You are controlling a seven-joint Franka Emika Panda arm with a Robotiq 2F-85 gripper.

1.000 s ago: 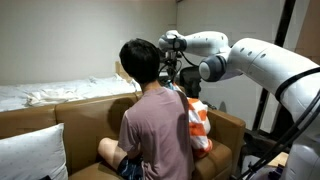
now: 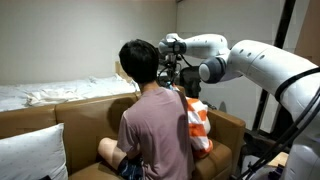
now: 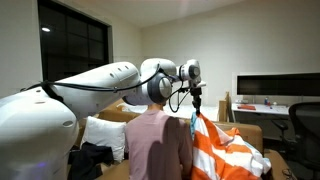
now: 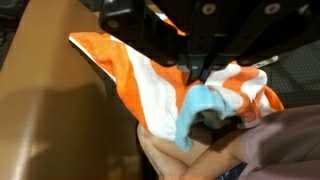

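Note:
An orange-and-white striped cloth (image 3: 222, 152) with a light-blue part (image 4: 203, 103) is draped over the right end of the brown sofa. Its upper end rises to a narrow peak directly under my gripper (image 3: 195, 110). In the wrist view, the dark fingers of my gripper are together at the cloth's gathered folds, beside the light-blue part. My gripper is shut on the cloth; the pinched bit itself is hidden by the fingers. From exterior view 1, the person's head and body cover part of the cloth (image 2: 197, 128).
A person in a mauve shirt (image 2: 158, 135) sits on the brown sofa (image 2: 88, 122) close beside the cloth, with a bare arm (image 4: 175, 158) below it. A white pillow (image 2: 32, 155) lies at the left. Behind stands a desk with a monitor (image 3: 265, 85).

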